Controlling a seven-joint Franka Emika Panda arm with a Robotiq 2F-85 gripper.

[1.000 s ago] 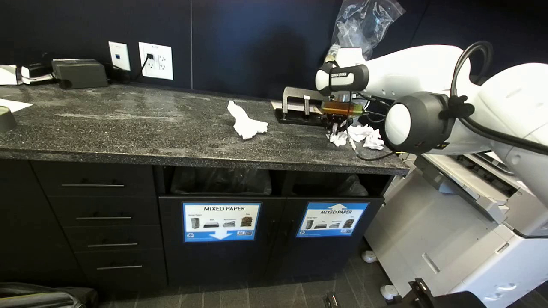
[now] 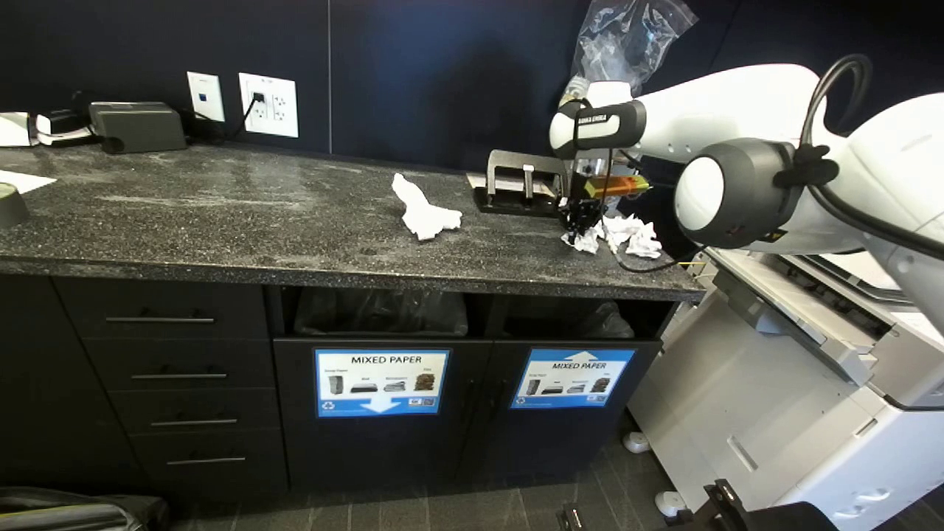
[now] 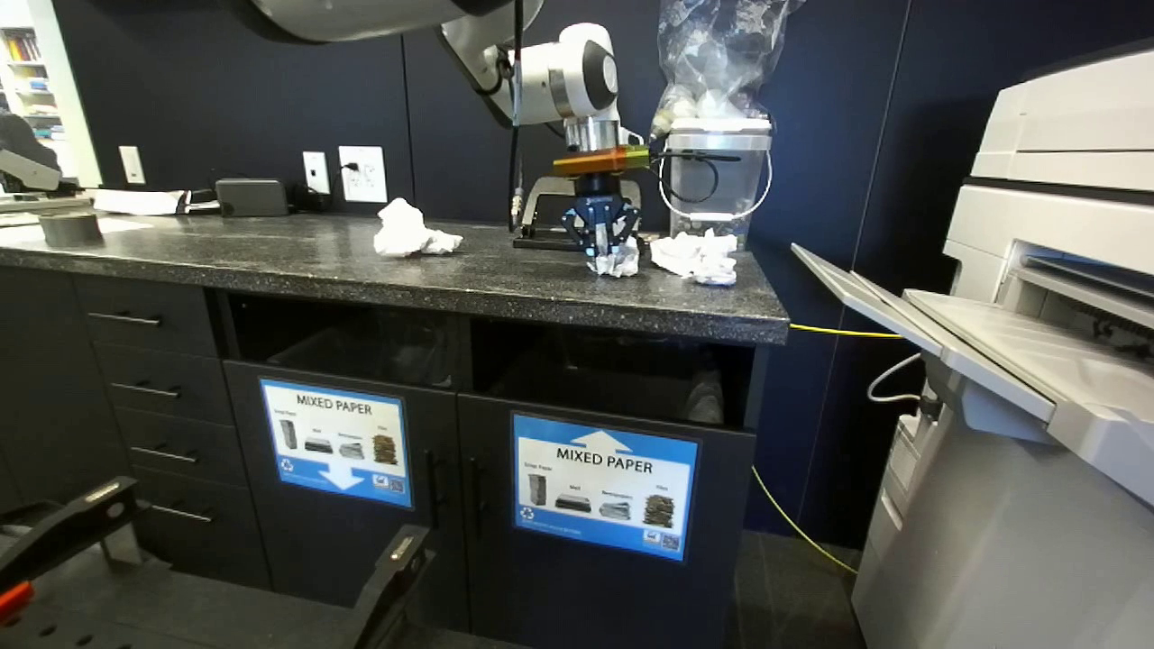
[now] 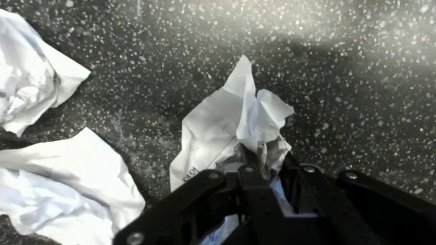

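Note:
In the wrist view, a crumpled white paper (image 4: pixel 212 130) with some print on it is pinched by my gripper, whose dark fingers close over its near part. Seen from exterior view 2, my gripper (image 3: pixel 609 249) points straight down at the counter with that crumpled paper (image 3: pixel 618 260) at its tips; whether the paper still touches the surface I cannot tell. More crumpled paper (image 3: pixel 698 258) lies just to the right. Farther left on the counter sits a separate crumpled paper (image 2: pixel 425 212).
Behind the gripper stands a black hole punch (image 2: pixel 523 186). A clear bucket (image 3: pixel 716 178) with a plastic bag (image 3: pixel 719 54) above it is at the back right. The counter (image 2: pixel 248 221) has free room to the left. Below are open bin slots (image 2: pixel 380 311).
My wrist and the orange-edged mount have turned and shifted slightly right. The gripper stays at the same paper, and the other papers have not moved.

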